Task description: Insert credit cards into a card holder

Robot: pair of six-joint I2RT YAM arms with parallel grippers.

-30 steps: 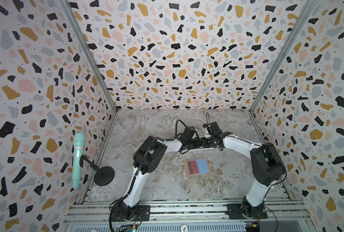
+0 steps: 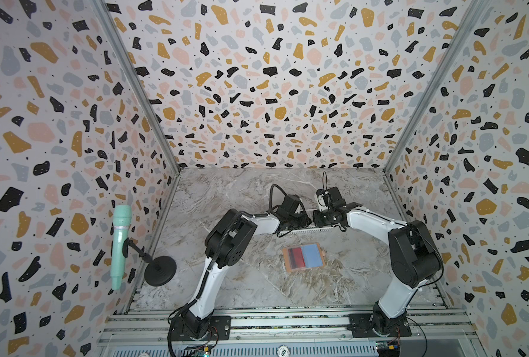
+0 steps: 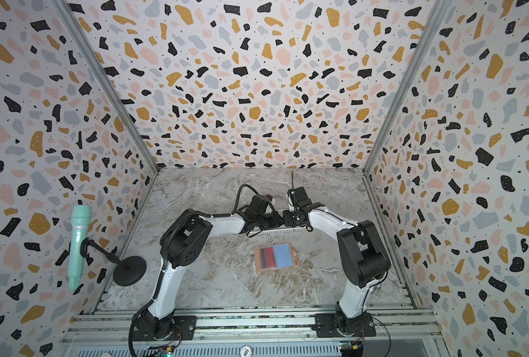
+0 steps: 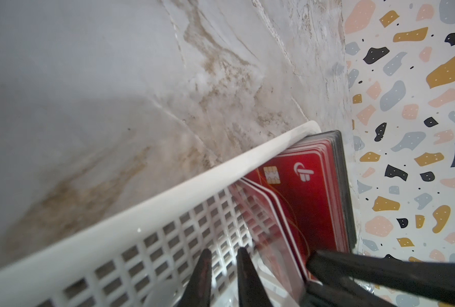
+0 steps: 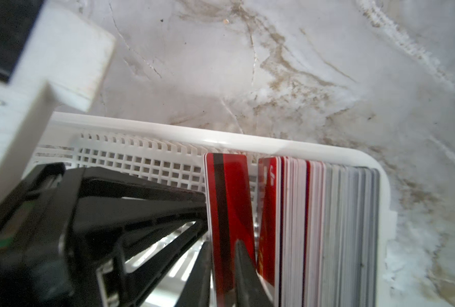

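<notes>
A white perforated basket (image 5: 150,125) holds a tight row of upright cards (image 5: 319,230). Apart from that row, a few red cards with a dark stripe (image 5: 230,204) lean in the right wrist view. My right gripper is open, its fingertips over those leaning cards. From the left, my left gripper reaches into the basket with slightly parted fingers and nothing visible between them. Its tips are close to the leaning cards' outer side; whether they touch is unclear. On the table in front lies a tan-edged card holder (image 2: 321,245) with red and blue panels.
A teal microphone (image 2: 120,247) on a round black stand (image 2: 160,271) is at the far left. Bare marble table (image 2: 228,184) lies behind the basket and on both sides of the holder. Both grippers crowd the basket closely.
The left arm and the card holder look unmoved in the top left view.
</notes>
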